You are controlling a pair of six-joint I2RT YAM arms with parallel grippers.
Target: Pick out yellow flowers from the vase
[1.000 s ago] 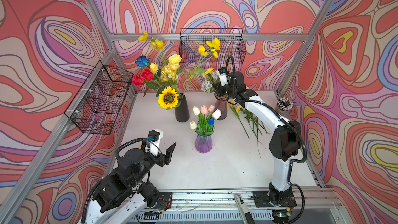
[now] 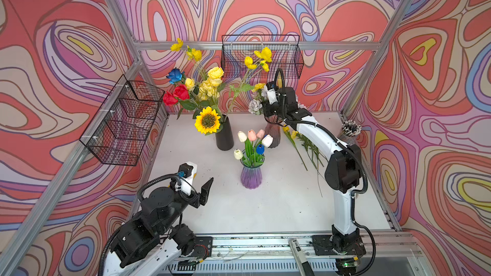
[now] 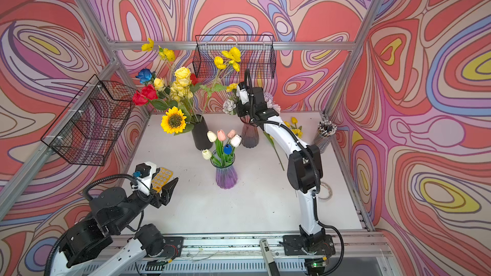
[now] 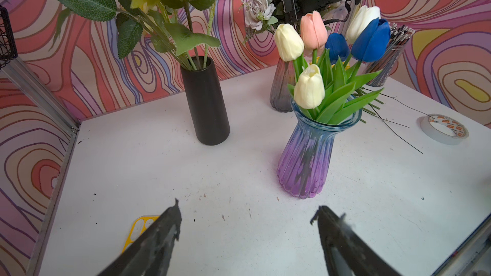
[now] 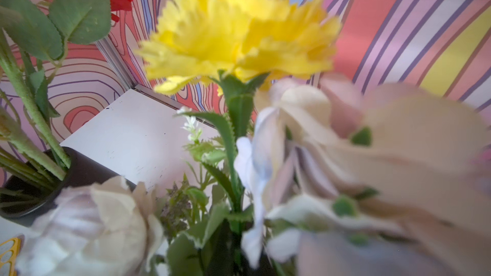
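Note:
My right gripper [image 2: 271, 103] is in among the flowers of the back pinkish glass vase [image 2: 273, 135]. Its wrist view shows a yellow carnation [image 5: 237, 46] close ahead, with pale flowers [image 5: 368, 168] beside it; its fingers are hidden there. The dark vase [image 4: 204, 107] to the left holds yellow flowers [image 2: 214, 73], a sunflower [image 2: 207, 120], red and blue ones. The purple vase [image 4: 304, 168] holds tulips without yellow. My left gripper stands open and empty at the near left.
Yellow flowers and stems [image 3: 296, 131] lie on the right of the table [image 2: 266, 209]. Wire baskets [image 2: 122, 127] hang left and at the back. A tape roll [image 4: 444, 130] lies at the right. The near middle is clear.
My right arm has shifted slightly left at the back vase. My left gripper has moved a little left.

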